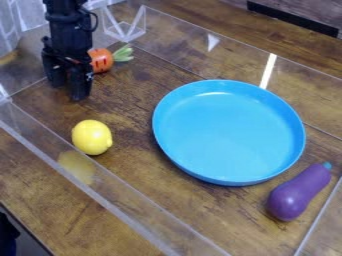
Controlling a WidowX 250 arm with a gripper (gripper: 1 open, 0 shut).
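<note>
The black gripper (67, 68) is at the upper left, low over the wooden table near the tray's clear wall. An orange carrot (99, 59) with a green top lies just to its right, partly behind it. Whether the fingers are open or shut is hard to tell against the dark arm.
A yellow lemon (92, 137) lies below the gripper. A large blue plate (227, 135) takes up the centre right. A purple eggplant (298, 192) is at the lower right. Bare wood (174, 50) is free at the top.
</note>
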